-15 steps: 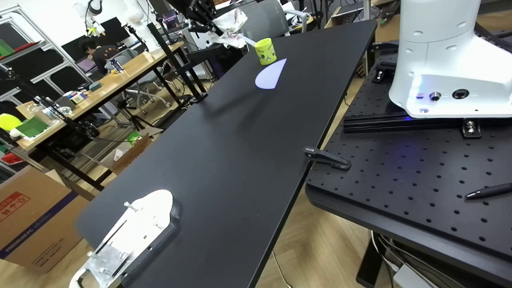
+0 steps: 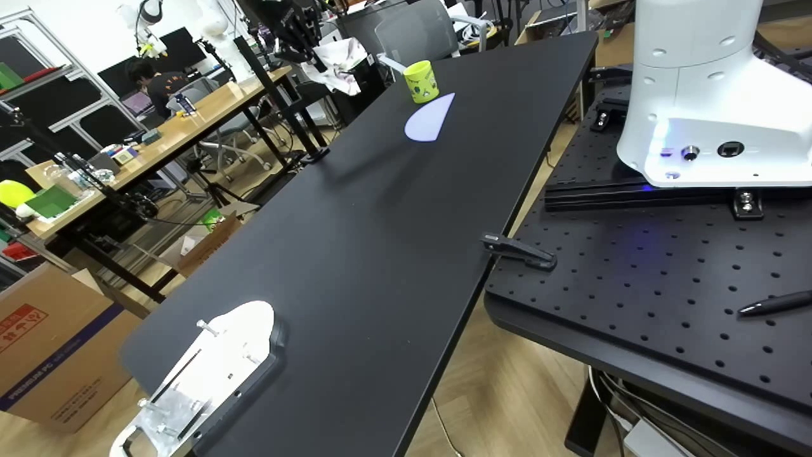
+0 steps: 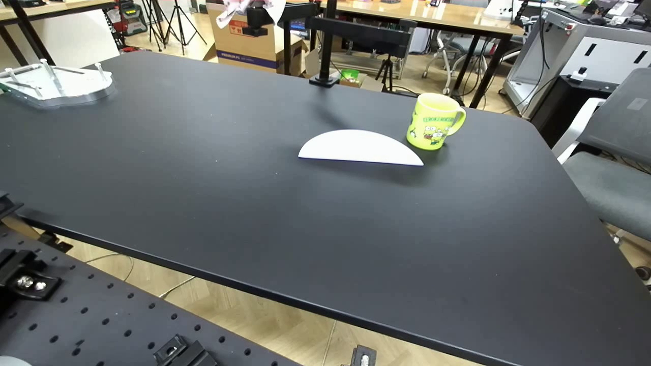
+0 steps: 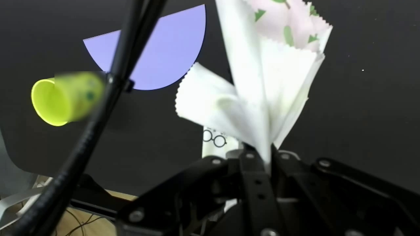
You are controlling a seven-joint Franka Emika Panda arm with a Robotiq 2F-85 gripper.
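Note:
My gripper is shut on a white cloth [image 4: 252, 86] with zigzag edges, a pink patch with green marks and a small glasses print. The cloth hangs in loose folds beyond the fingers in the wrist view. Exterior view 1 has the bunched cloth [image 2: 336, 64] at the top, held in the air under the dark gripper. Only bits of the cloth [image 3: 224, 11] show at the top edge of exterior view 2. On the black table lies a flat pale-lilac half-disc [image 3: 360, 148]. Beside it stands a yellow-green mug [image 3: 431, 122], upright, handle to the right.
A white plate-like fixture with pegs [image 2: 221, 354] occupies the table's far end. A black post [image 3: 329, 42] is clamped at the table's edge. The middle of the black table [image 3: 201, 177] is bare. A black cable [image 4: 92, 126] crosses the wrist view.
In exterior view 1 the gripper and the cloth in it have moved left and somewhat lower in the picture. The mug and half-disc have stayed in place.

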